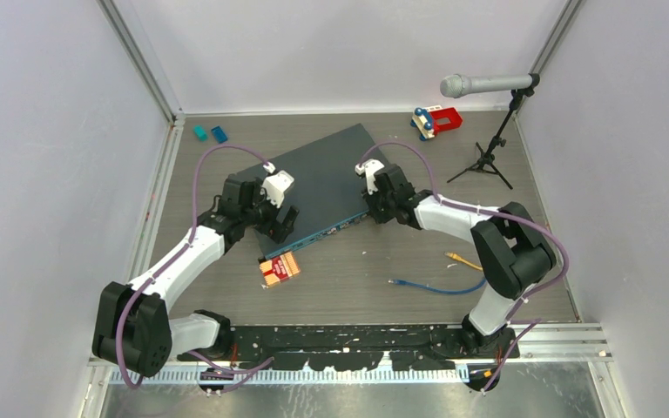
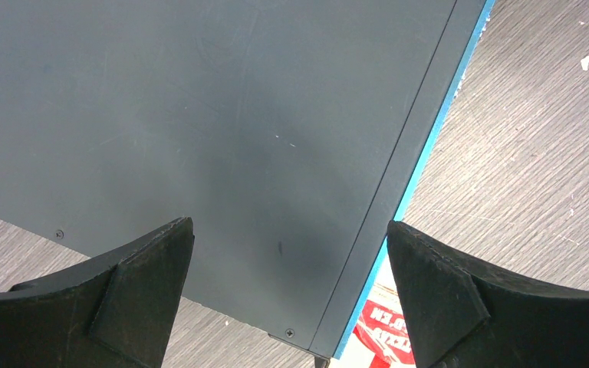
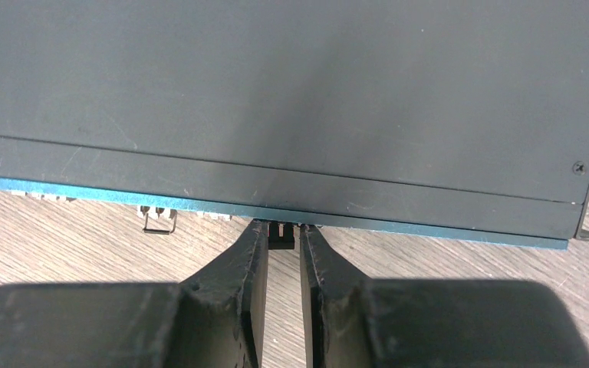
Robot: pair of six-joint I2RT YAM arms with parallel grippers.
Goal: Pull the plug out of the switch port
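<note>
The grey switch (image 1: 318, 183) lies diagonally on the table, its blue-edged port side (image 3: 77, 191) facing the front. In the right wrist view a small black plug-like piece (image 3: 281, 242) sticks out below that edge. My right gripper has its fingertips close around it, touching or nearly; whether they grip it is unclear. My left gripper stands open above the switch's left end, with nothing between its fingers.
A red-and-orange packet (image 1: 280, 269) lies by the switch's left end. Blue (image 1: 435, 288) and yellow cables (image 1: 462, 259) lie at the front right. A toy (image 1: 435, 122) and a microphone stand (image 1: 492, 152) stand at the back right.
</note>
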